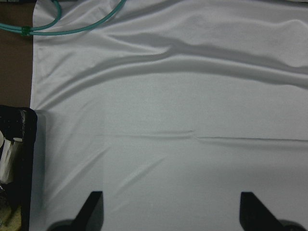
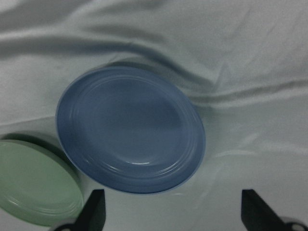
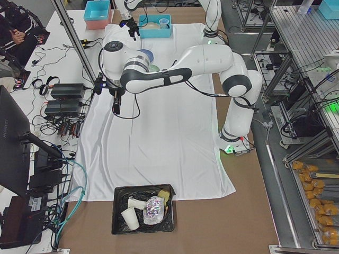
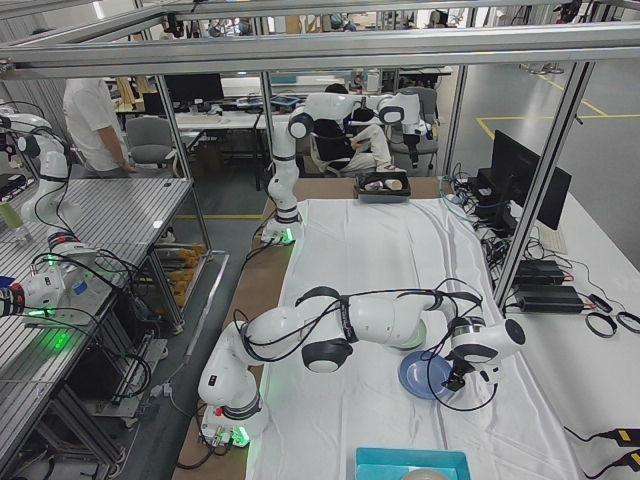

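My left gripper is open and empty above the white cloth (image 1: 183,115), with the black tray (image 1: 28,144) at the left of its wrist view. That tray (image 3: 118,209) holds white cup-like items (image 3: 130,219), a foil-like packet and something yellow. My right gripper is open with nothing between its fingers, above a blue plate (image 2: 130,125). A green plate (image 2: 38,183) lies beside the blue one at the lower left of the right wrist view.
A turquoise bin (image 4: 410,460) with contents stands at the cloth's other end. Monitors (image 4: 530,180), cables and boxes line one side. A metal frame surrounds the workspace. The middle of the cloth is clear.
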